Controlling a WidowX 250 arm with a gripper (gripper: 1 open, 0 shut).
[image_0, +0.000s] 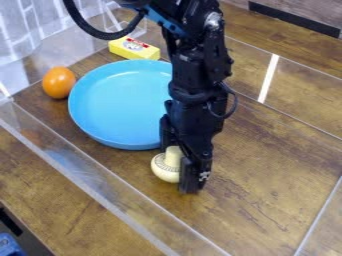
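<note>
The black arm reaches down through the centre, and its gripper is low over the wooden table, around a pale, rounded object with a textured face. The fingers hide much of that object, and whether they are closed on it is unclear. A blue plate lies just behind and left of the gripper, partly hidden by the arm.
An orange egg-shaped item sits at the far left, and a yellow box at the back. A clear plastic edge runs along the left. The table to the right is bare.
</note>
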